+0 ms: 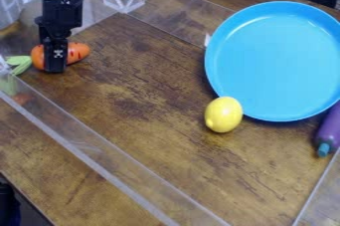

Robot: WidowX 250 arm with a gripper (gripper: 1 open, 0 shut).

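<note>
My black gripper is at the upper left, lowered onto an orange carrot with a pale green top, and shut on it. The carrot lies beside the clear side wall, partly hidden by the fingers.
A large blue plate fills the upper right. A yellow lemon lies below it, and a purple eggplant is at the right edge. Clear plastic walls border the wooden surface, whose middle is bare.
</note>
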